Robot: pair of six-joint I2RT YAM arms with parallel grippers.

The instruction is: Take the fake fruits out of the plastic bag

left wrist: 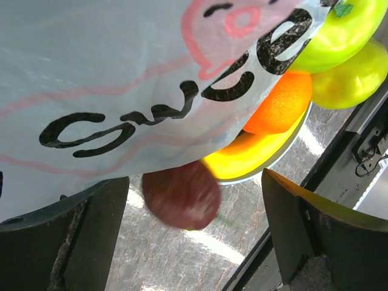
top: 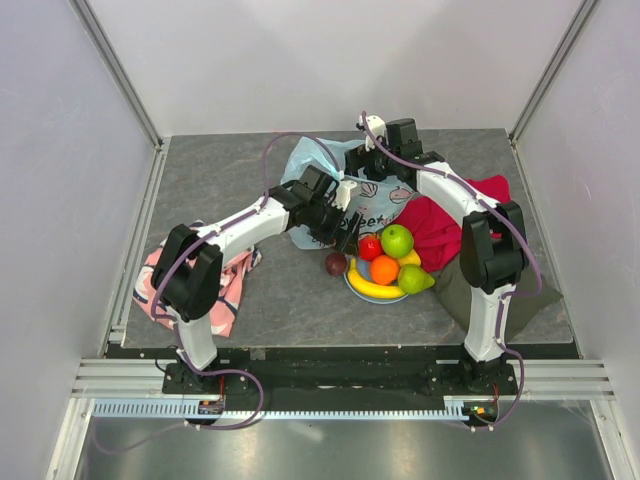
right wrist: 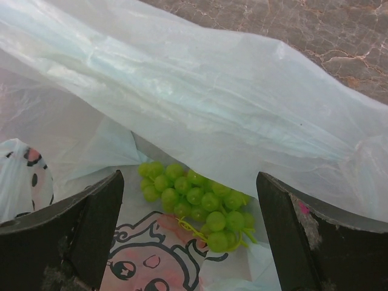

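A printed plastic bag lies open at the back middle. My left gripper stands open over a dark red fruit at the left edge of a plate holding a banana, orange, green apple, red fruit and pear. My right gripper is open above the bag's mouth; inside, green grapes show in the right wrist view, partly hidden by plastic.
A red cloth and olive cloth lie at the right, a pink cloth at the left. The table is clear at front middle and back left.
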